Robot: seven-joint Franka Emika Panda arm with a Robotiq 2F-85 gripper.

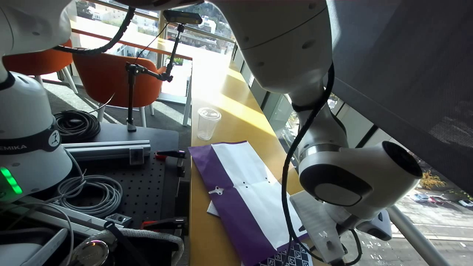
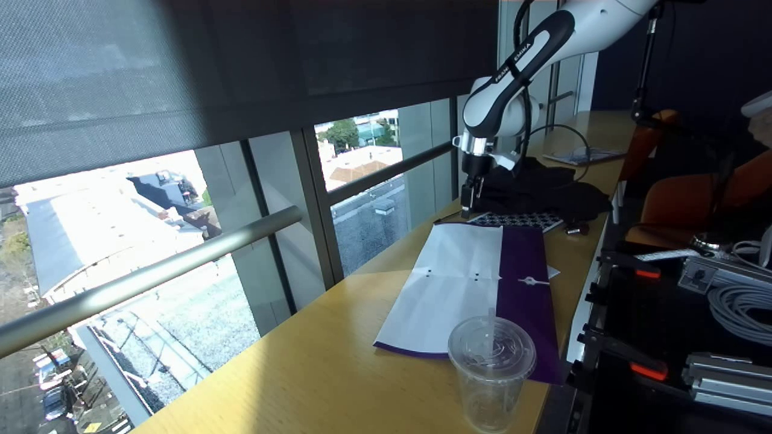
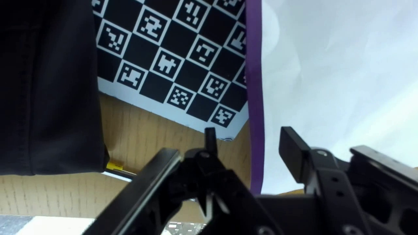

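A flat white and purple sheet [image 2: 456, 289], creased across its middle, lies on the wooden table; whether it is cloth or paper I cannot tell. My gripper [image 2: 470, 204] hangs low at the sheet's far end in exterior view 2. In the wrist view the gripper has its fingers apart, and the sheet's purple border [image 3: 256, 117] runs beneath the gap. One finger [image 3: 292, 152] appears over the white part, the other over bare wood. Nothing is visibly held. Contact with the sheet is not clear. Exterior view 1 does not show the fingertips clearly.
A black-and-white marker board [image 3: 164, 62] lies partly under the sheet, beside dark cloth [image 2: 535, 188]. A clear lidded cup [image 2: 492, 376] stands at the sheet's opposite end. Windows [image 2: 369, 181] line one side of the table; a black perforated bench [image 1: 146, 190] borders the other.
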